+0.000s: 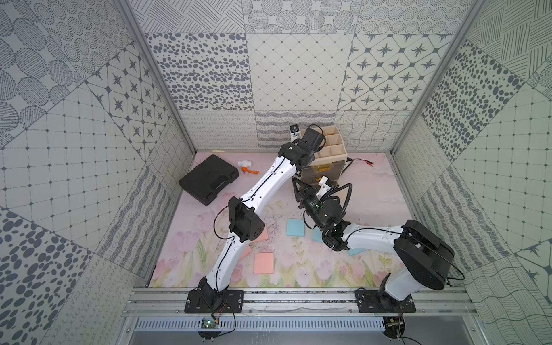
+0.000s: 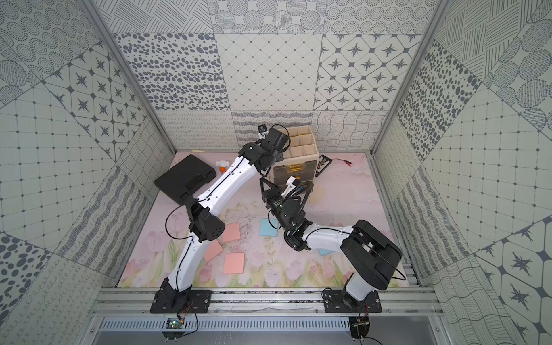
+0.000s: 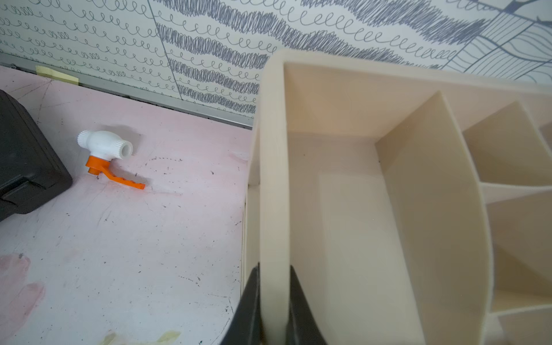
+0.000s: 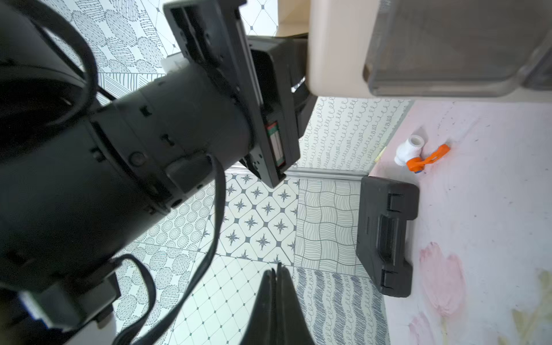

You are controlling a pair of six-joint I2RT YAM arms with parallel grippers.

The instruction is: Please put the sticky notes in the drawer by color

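My left gripper is shut on the left rim of the beige drawer cabinet (image 3: 273,189), one finger on each side of the wall. At the cabinet's front left my right gripper is shut, nothing between its fingers; the cabinet front (image 4: 339,51) lies above it in the right wrist view. Pink sticky notes lie flat at centre left, including one front note (image 1: 263,263) and one farther back (image 2: 230,231). Blue notes lie to their right: one is clear (image 1: 295,227), others (image 1: 356,251) are partly under the right arm. The lower drawers are partly hidden.
A black case (image 1: 209,178) and a white-and-orange valve (image 3: 106,150) stand left of the cabinet. A dark object with a red-tipped cable (image 2: 333,161) lies to its right. The table's far right is clear.
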